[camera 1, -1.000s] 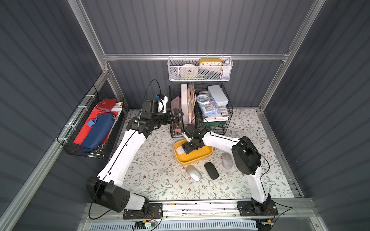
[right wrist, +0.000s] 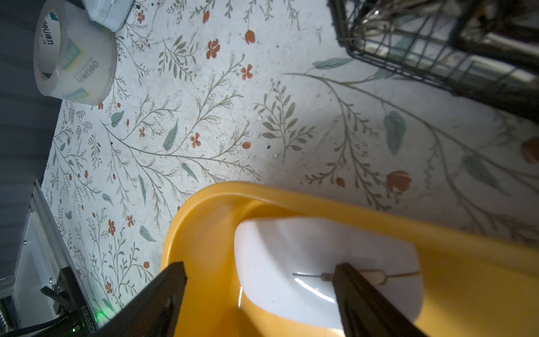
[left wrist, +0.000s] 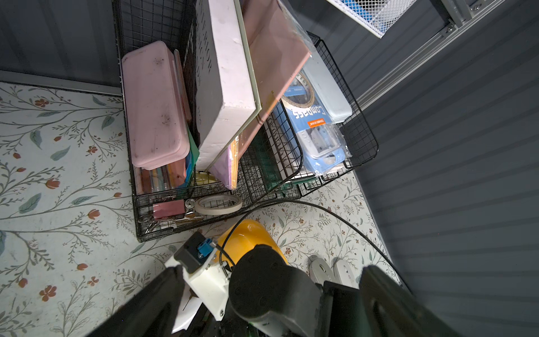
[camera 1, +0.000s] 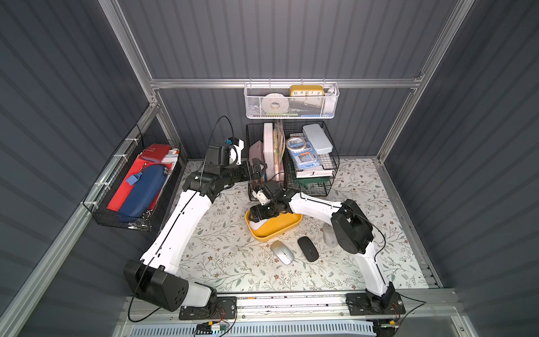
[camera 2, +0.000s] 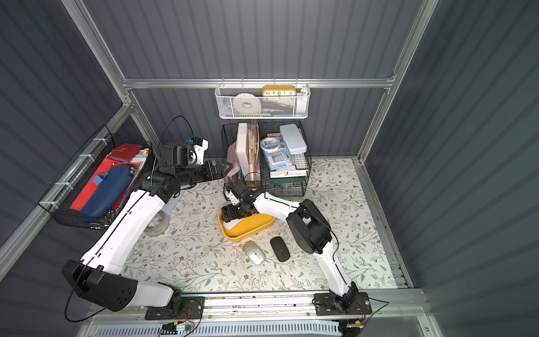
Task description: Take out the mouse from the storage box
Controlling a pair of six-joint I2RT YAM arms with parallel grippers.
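The white mouse (right wrist: 292,252) lies in the left end of the yellow storage box (right wrist: 224,193), against its wall. My right gripper is low over that end with its fingers apart. In the right wrist view one finger (right wrist: 365,303) covers part of the mouse and the other is over the box's rim, beyond the mouse's end. From above, the arm hides much of the mouse. My left gripper (camera 1: 256,169) hangs open and empty before the black wire rack (camera 1: 331,182).
On the table in front of the box lie a silver mouse (camera 1: 282,252) and a black mouse (camera 1: 307,248); a grey mouse (camera 1: 329,236) is partly under the right arm. A tape roll (camera 2: 157,224) stands at left. Bare table lies around the box's left.
The right gripper has moved left, from the box's middle to its left end. The left arm is still.
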